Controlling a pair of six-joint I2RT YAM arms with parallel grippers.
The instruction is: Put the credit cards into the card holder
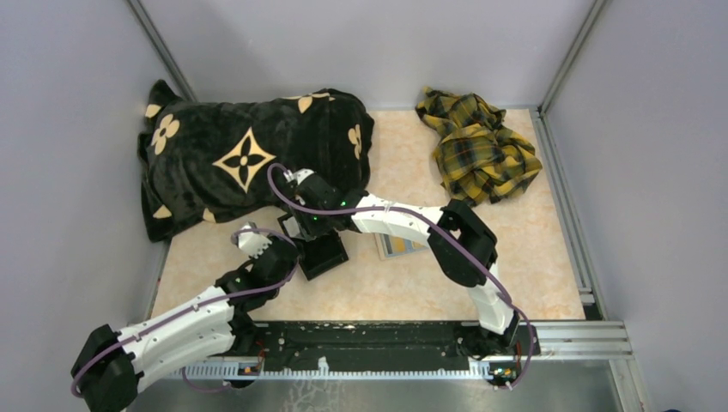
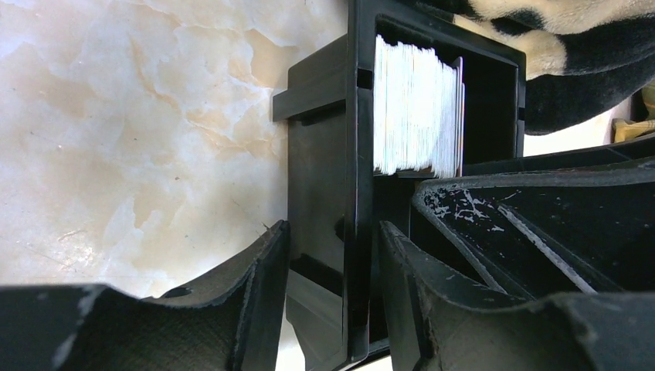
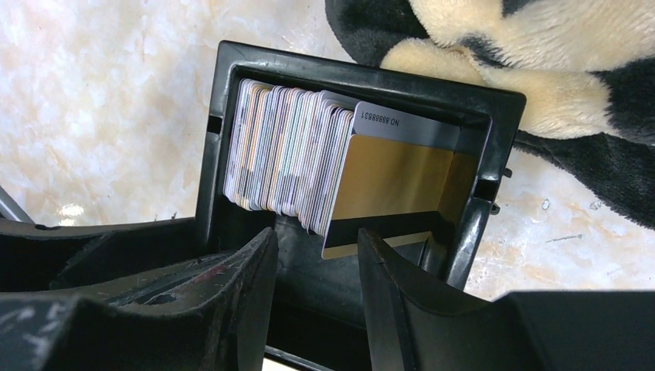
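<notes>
The black card holder (image 3: pixel 363 75) is an open box. A thick row of cards (image 3: pixel 290 147) stands on edge inside, and a gold card (image 3: pixel 394 178) with a silver one behind it leans at the row's right end. Over the box, my right gripper is open with nothing held; its fingertips point at the lower edge of the cards. My left gripper is part open, its fingers (image 2: pixel 266 259) on either side of the holder's side wall, with a gap showing. In the top view the arms partly cover the holder.
A dark plush cushion (image 1: pixel 257 150) lies close behind the holder. A yellow plaid cloth (image 1: pixel 481 154) is bunched at the back right. Under the right forearm shows part of a pale flat item (image 1: pixel 397 246) with yellow patches. Both grippers are close together; the table's front right is free.
</notes>
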